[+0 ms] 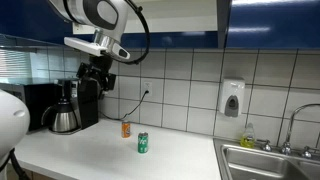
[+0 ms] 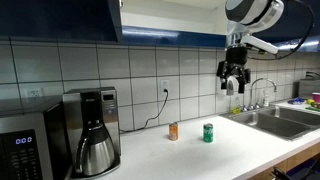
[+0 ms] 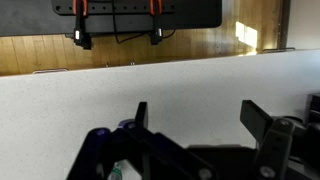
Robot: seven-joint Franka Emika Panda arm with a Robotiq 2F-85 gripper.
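Note:
A green can [image 1: 143,143] and an orange can [image 1: 126,129] stand upright and apart on the white counter [image 1: 90,155]. In the second exterior view the orange can [image 2: 173,131] is left of the green can [image 2: 208,132]. My gripper [image 2: 235,86] hangs well above the counter, pointing down, clear of both cans. In the wrist view the gripper is open, its dark fingers wide apart with bare counter between them. A sliver of green [image 3: 117,172] shows at the bottom of that view, mostly hidden behind the gripper.
On the counter's other side stand a steel-jug coffee maker [image 2: 95,140] and a microwave [image 2: 28,140]. The sink [image 1: 265,162] with its tap [image 1: 290,125] lies at the right, a soap bottle [image 1: 248,135] behind it. Overhead cabinets [image 1: 270,25] hang along the wall. The front counter is clear.

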